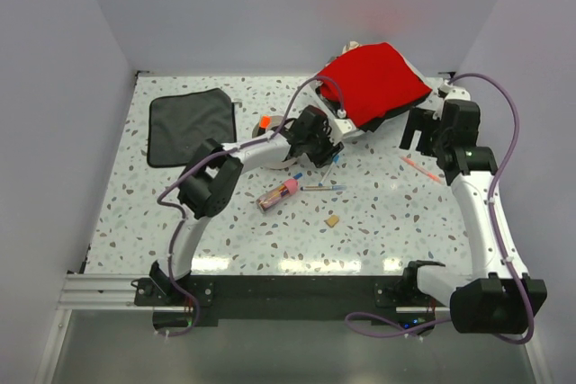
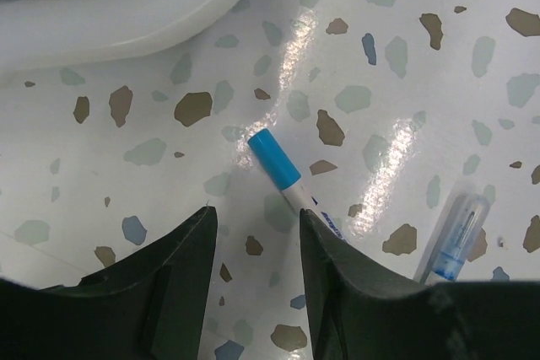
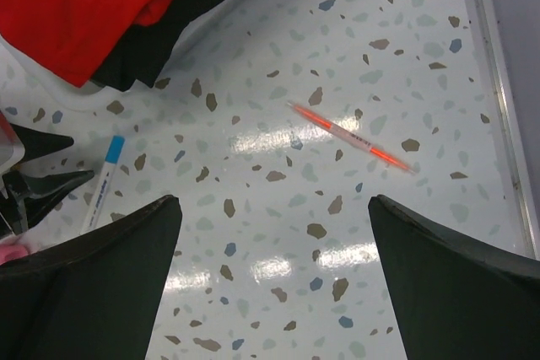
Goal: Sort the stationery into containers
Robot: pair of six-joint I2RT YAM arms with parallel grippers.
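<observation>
My left gripper (image 1: 333,152) is low over a blue-capped marker (image 2: 274,158), its fingers parted with nothing between them, the marker just beyond their tips. A clear pen (image 2: 464,229) lies beside it. My right gripper (image 1: 423,128) stands open above the table, left of an orange pen (image 3: 350,137). A pink-lidded pencil tube (image 1: 277,193) and a yellow block (image 1: 332,220) lie in the middle. A white round container (image 2: 152,14) is partly hidden by the left arm in the top view.
A red cloth (image 1: 369,78) over black fabric rests on a white bin at the back right. A dark mat (image 1: 184,128) lies at the back left. The front of the table is mostly clear.
</observation>
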